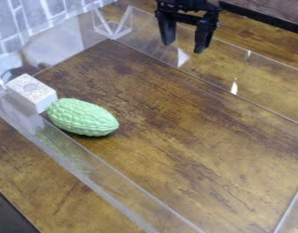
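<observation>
My black gripper (185,33) hangs at the top centre, over the far wall of the clear-walled enclosure, its two fingers pointing down and spread apart with nothing visible between them. A green bumpy bitter-melon-shaped object (80,117) lies on the wooden floor at the left, and a white speckled block (31,93) sits just behind it, near the left wall. Both are well away from the gripper.
Transparent walls (240,74) border the wooden floor (176,136) on several sides. The middle and right of the floor are clear. A pale patterned cloth or surface lies beyond the upper left.
</observation>
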